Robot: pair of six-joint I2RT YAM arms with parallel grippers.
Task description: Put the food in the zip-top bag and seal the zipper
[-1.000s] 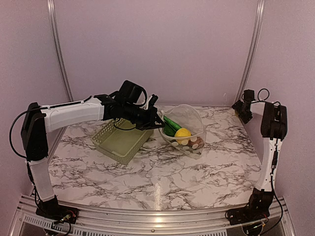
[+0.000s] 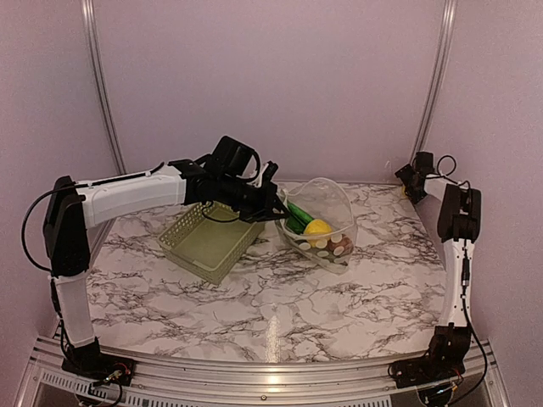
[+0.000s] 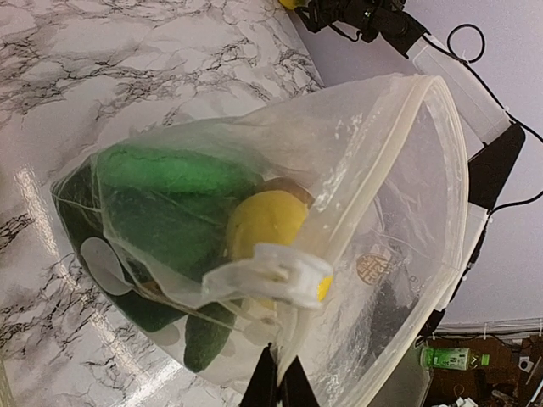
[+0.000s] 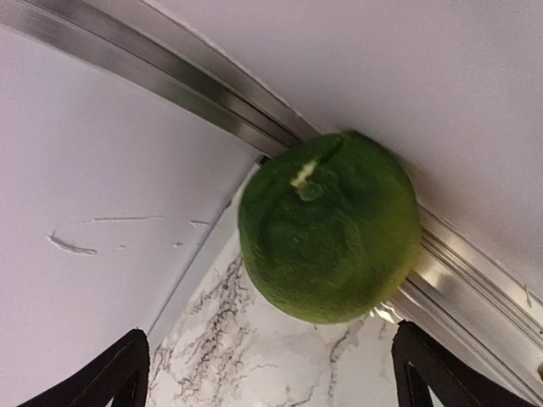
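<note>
The clear zip top bag (image 2: 338,193) stands with its mouth open near the middle of the table. Inside lie a yellow fruit (image 3: 270,222), a green vegetable (image 3: 174,174) and other dark food, seen through the plastic. A white zipper slider (image 3: 284,273) sits on the bag's rim. My left gripper is shut on that rim, the thin plastic running between its fingers. At the far right corner, my right gripper (image 2: 405,180) is open. A round green fruit (image 4: 329,227) lies ahead of its spread fingers (image 4: 119,377), with nothing held between them.
An empty olive basket (image 2: 197,261) stands left of the bag, partly under the left arm. Walls and a metal rail (image 4: 475,280) close in tightly around the green fruit. The front and right of the table are otherwise clear.
My right arm has shifted a little left and inward at the far right corner. The left gripper and the bag have edged very slightly to the right.
</note>
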